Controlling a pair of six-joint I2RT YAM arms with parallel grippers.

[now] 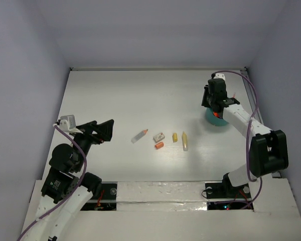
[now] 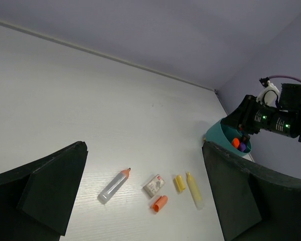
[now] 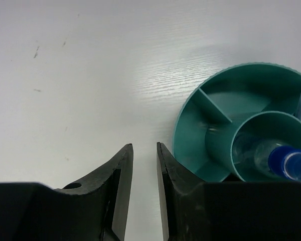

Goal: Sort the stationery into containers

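A teal divided holder point(image 1: 216, 120) at the right holds several items, among them blue, orange and purple pieces; my right gripper point(image 1: 205, 100) hovers over its left side, fingertips point(image 3: 125, 155) close together beside the rim, what is between them unclear. My left gripper point(image 1: 103, 133) is open at the left, empty. Loose on the table lie an orange-tipped clear tube point(image 2: 114, 187), an eraser point(image 2: 154, 185), an orange cap point(image 2: 160, 203), a yellow cap point(image 2: 180, 183) and a yellow tube point(image 2: 195, 191).
The white table point(image 1: 115, 95) is clear at the back and left. Grey walls surround it, close behind the holder on the right.
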